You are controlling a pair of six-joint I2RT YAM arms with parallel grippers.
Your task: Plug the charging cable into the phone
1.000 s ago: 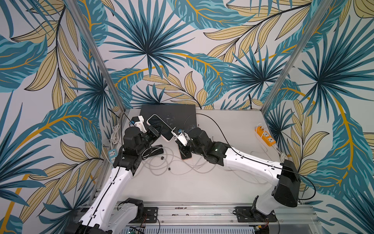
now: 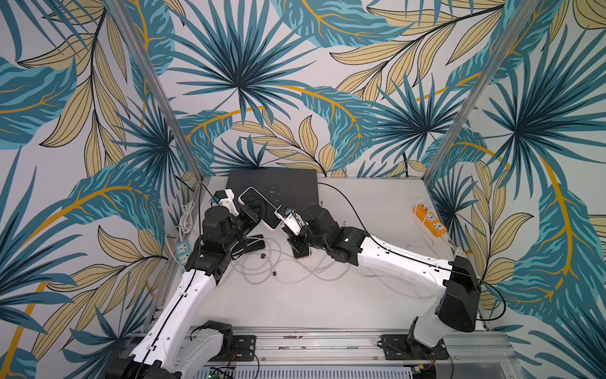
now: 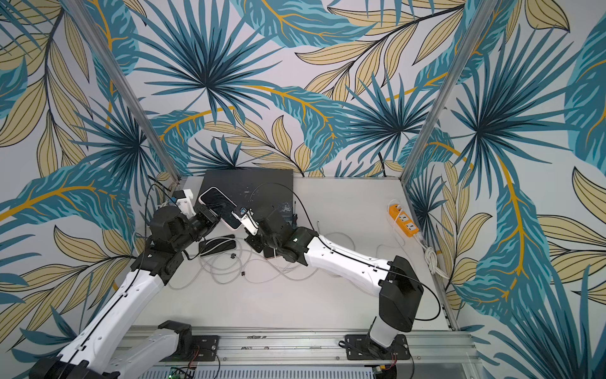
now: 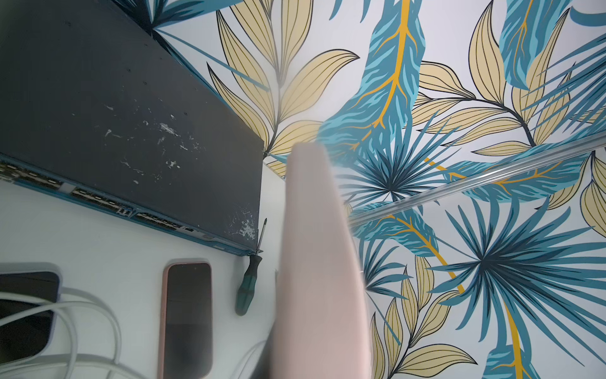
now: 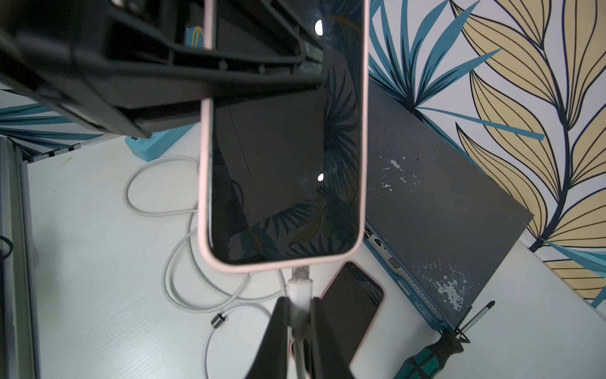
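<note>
My left gripper is shut on a pink-edged phone [image 5: 277, 221], one dark finger lying across its screen. In the left wrist view only the blurred pink side of that phone [image 4: 318, 271] shows. The white plug [image 5: 299, 293] of the charging cable stands upright right below the phone's bottom edge. A short stretch of its metal tip [image 5: 301, 273] is visible; whether it enters the port cannot be told. Blurred dark fingers of my right gripper flank the plug, and whether they press on it is unclear.
Below lie another pink-edged phone [image 4: 187, 319], a darker phone [image 4: 25, 309] and looped white cable [image 5: 173, 278]. A black switch box [image 5: 435, 208] is behind, with a green screwdriver [image 5: 432, 357] beside it. An orange power strip [image 2: 430, 220] sits far right, with open table near it.
My right gripper has shifted slightly left, toward the held phone, with the plug between its fingers. The left arm and its phone have barely moved.
</note>
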